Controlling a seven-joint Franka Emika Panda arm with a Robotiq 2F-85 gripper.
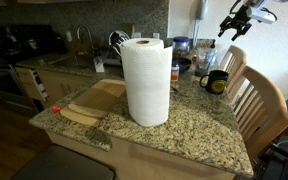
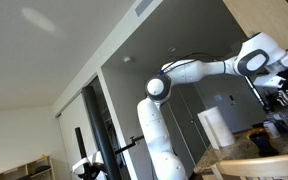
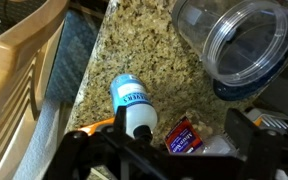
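Observation:
My gripper (image 1: 230, 33) hangs high above the far right part of the counter, open and clear of the things below. In the wrist view the gripper shows two dark fingers spread apart, with no object gripped. Beneath it are a small bottle with a blue and white label (image 3: 131, 98) and a red packet (image 3: 183, 134). A clear round jar (image 3: 222, 62) is at the upper right of that view. Part of an orange item (image 3: 96, 126) lies beside the bottle, and the fingers hide some of the things below. The gripper (image 2: 275, 84) is also high up in exterior view 2.
A tall paper towel roll (image 1: 147, 85) stands on the granite counter (image 1: 199, 130). A black mug (image 1: 216, 82) is near the counter's right side, by wooden chairs (image 1: 263, 100). Wooden boards (image 1: 99, 98) lie at left. The counter's front right is bare.

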